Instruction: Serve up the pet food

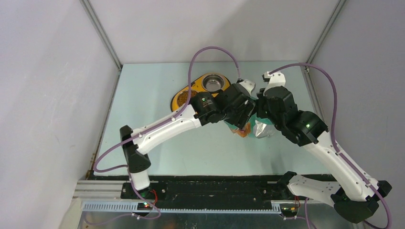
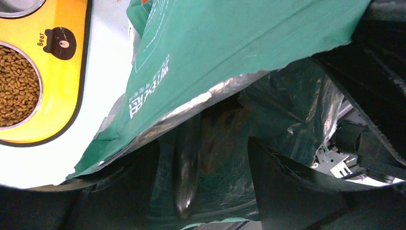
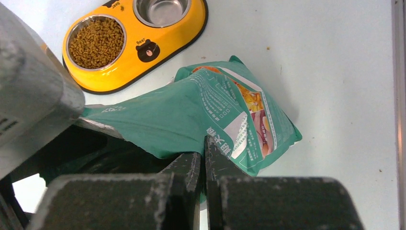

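A yellow double bowl point(image 3: 129, 55) has kibble point(image 3: 95, 43) in one bowl; the other bowl point(image 3: 161, 7) shows bare steel. A green food bag point(image 3: 234, 110) lies below it, its dark lining exposed. My right gripper is shut on the bag's edge. My left gripper is part open inside the bag opening, with a long dark shape between its fingers that I cannot identify clearly. In the top view both grippers meet over the bag, largely hiding it.
The table point(image 1: 143, 90) is clear at the left and front. Walls and metal rails border it at the back and sides.
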